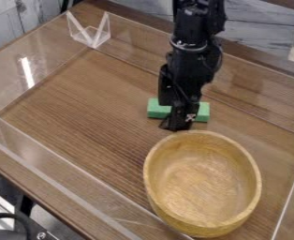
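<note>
My black gripper (180,112) hangs low in the centre of the camera view, its open fingers down around a green rectangular block (199,111) on the wooden table (75,122). The gripper covers the middle of the block; whether it touches the block is unclear. Just in front lies a large pale yellow round bowl (202,187), empty.
A clear plastic rack-like piece (90,28) stands at the back left. Dark cables lie at the front left corner. The table's left half and right side are otherwise clear.
</note>
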